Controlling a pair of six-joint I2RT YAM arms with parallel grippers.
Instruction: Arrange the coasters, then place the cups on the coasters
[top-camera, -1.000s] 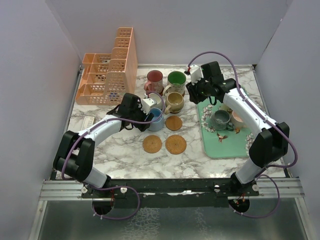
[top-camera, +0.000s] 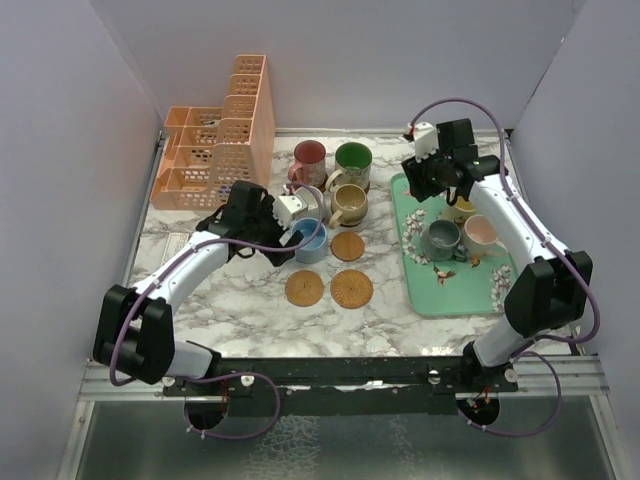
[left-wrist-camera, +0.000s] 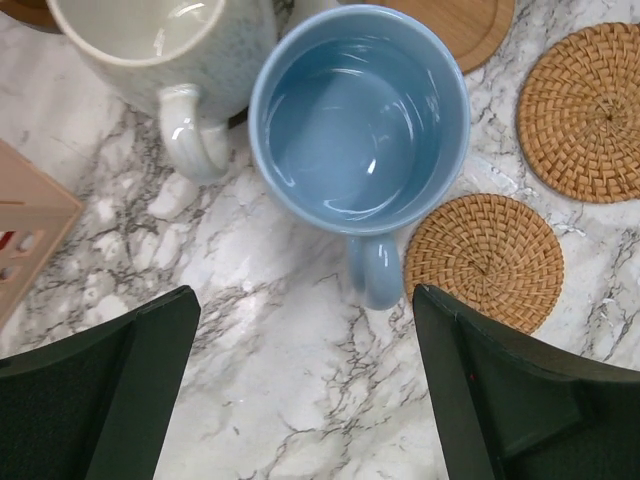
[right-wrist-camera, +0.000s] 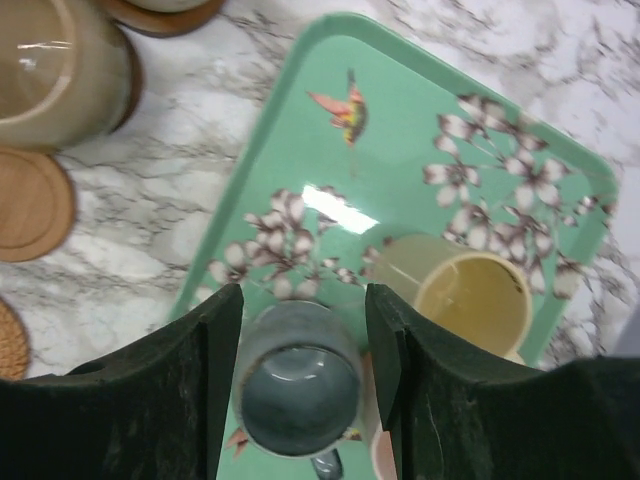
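Observation:
A light-blue cup (top-camera: 312, 243) (left-wrist-camera: 350, 130) stands upright behind a small woven coaster (top-camera: 305, 288) (left-wrist-camera: 485, 262), its handle pointing toward the coaster's left edge. My left gripper (top-camera: 291, 246) is open just to the cup's left and front; nothing lies between its fingers. Right of the cup is an empty wooden coaster (top-camera: 348, 246) (left-wrist-camera: 445, 30), and a second woven coaster (top-camera: 351, 289) (left-wrist-camera: 590, 110) sits in front of that one. Over the green tray (top-camera: 440, 296) (right-wrist-camera: 330, 175), my right gripper (top-camera: 415, 192) is open and appears empty, with a grey cup (right-wrist-camera: 300, 385) below it.
A white cup (left-wrist-camera: 165, 35), a tan cup (top-camera: 348, 205), a red cup (top-camera: 310, 160) and a green cup (top-camera: 352, 160) crowd behind the blue one. The tray also bears a yellow cup (right-wrist-camera: 475, 300) and a pink cup (top-camera: 482, 235). A peach rack (top-camera: 238, 150) stands back left. Front marble is clear.
My left gripper has drawn back left from the blue cup, and its fingers now stand wider. The right gripper has shifted right, farther over the tray. The cup looks unmoved.

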